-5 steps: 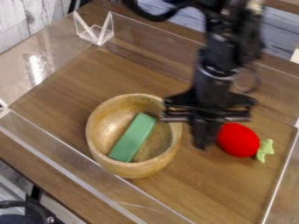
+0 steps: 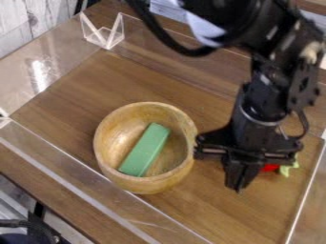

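My black gripper [image 2: 242, 162] hangs low over the right of the table, just right of the wooden bowl [image 2: 117, 119]. A green block [image 2: 144, 150] lies tilted inside the bowl. A red object [image 2: 270, 168] with a green top is mostly hidden behind the gripper. The fingertips are dark, and whether anything is between them is hard to see.
The wooden tabletop [image 2: 216, 214] is mostly clear at the front right and back left. A clear plastic holder [image 2: 103, 30] stands at the back left. Clear rims edge the table on the left and right.
The arm has moved right and down from above the middle, now covering most of the red object. The bowl and green block look unchanged.
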